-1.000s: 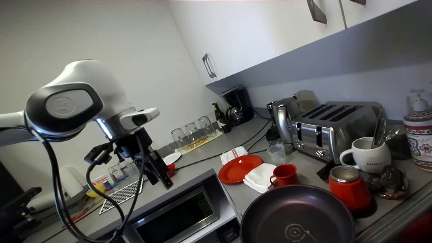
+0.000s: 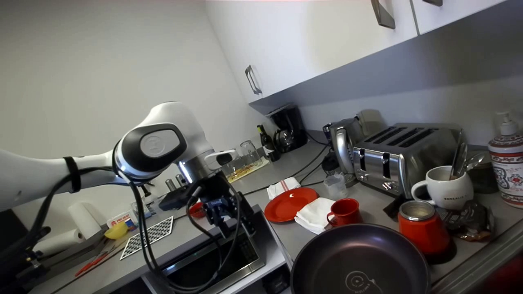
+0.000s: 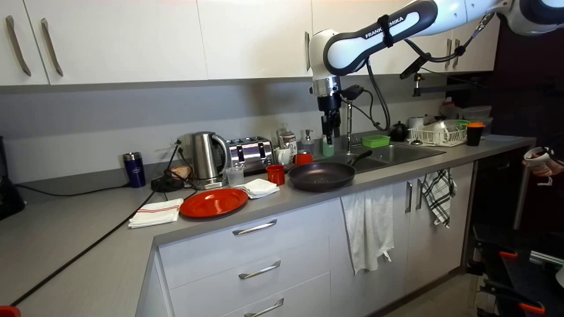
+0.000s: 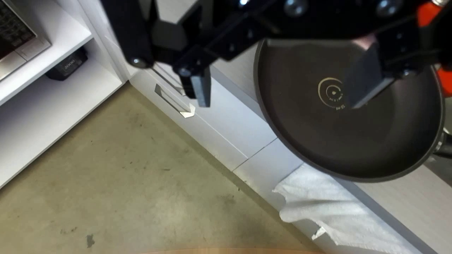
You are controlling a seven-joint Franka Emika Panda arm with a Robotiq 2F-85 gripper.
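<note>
My gripper is open in the wrist view, its two fingers wide apart with nothing held. One of its fingers (image 4: 367, 80) overlaps the dark frying pan (image 4: 292, 131) in that view, and the other is seen against the white drawer fronts. From the second exterior view, the gripper (image 3: 330, 134) points down, well above the counter and in line with the pan (image 3: 320, 177). The pan looks empty. Beside it stands a red mug (image 3: 275, 174), and a red plate (image 3: 214, 203) lies farther left.
A white folded cloth (image 3: 259, 187), kettle (image 3: 206, 158) and toaster (image 2: 399, 152) crowd the counter. A red pot (image 2: 424, 228) stands behind the pan. White towel (image 3: 368, 227) hangs from the cabinet front. Bare counter (image 3: 79, 232) stretches to the left.
The arm has moved rightward in the first exterior view, toward the pan, and its gripper has turned. The pan, mug, plate and cloths have stayed in place.
</note>
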